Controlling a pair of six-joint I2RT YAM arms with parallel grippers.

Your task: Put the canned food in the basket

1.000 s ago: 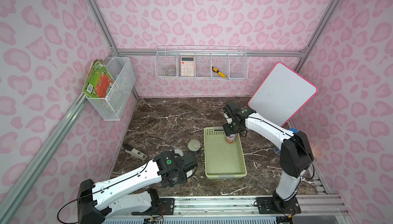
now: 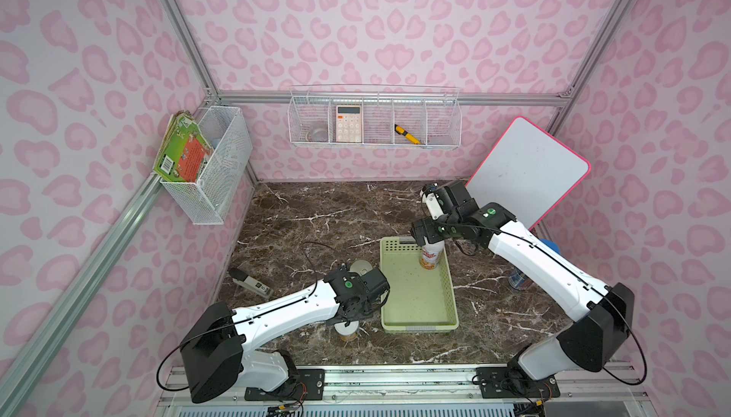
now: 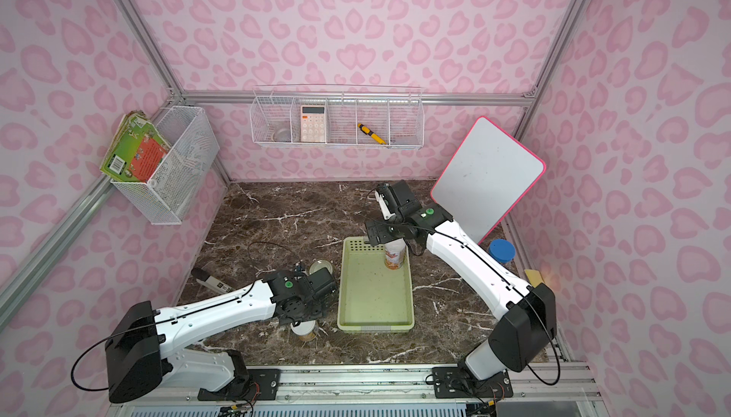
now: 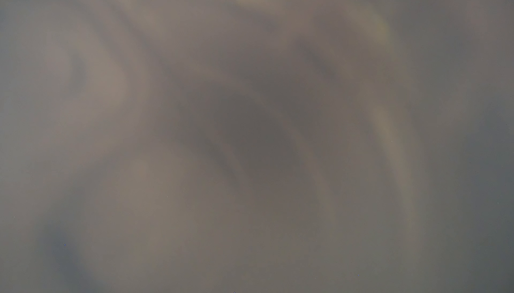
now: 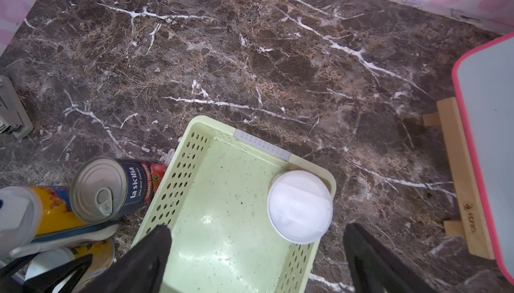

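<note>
A green basket (image 2: 417,295) stands mid-table. In its far right corner stands a can with a white lid (image 5: 299,206) and an orange-and-white label (image 2: 429,258). Over it is my right gripper, open, its fingers apart with nothing between them. Left of the basket stand a blue tin with a pull-tab (image 5: 101,190) and two yellow-labelled cans with white lids, a farther one (image 5: 53,204) and a nearer one (image 5: 96,255). My left gripper (image 2: 367,295) is low among these cans. Its fingers are hidden from the top, and the left wrist view is only blur.
A whiteboard (image 2: 529,173) leans at the right. Behind the right arm stands a blue-lidded container (image 3: 501,250). At the left lies a grey device (image 2: 249,283). The table's back is clear, as is most of the basket.
My left arm has moved right, closer to the basket, across the cans. The right gripper has risen from the can in the basket, which stays in place; its arm has swung right.
</note>
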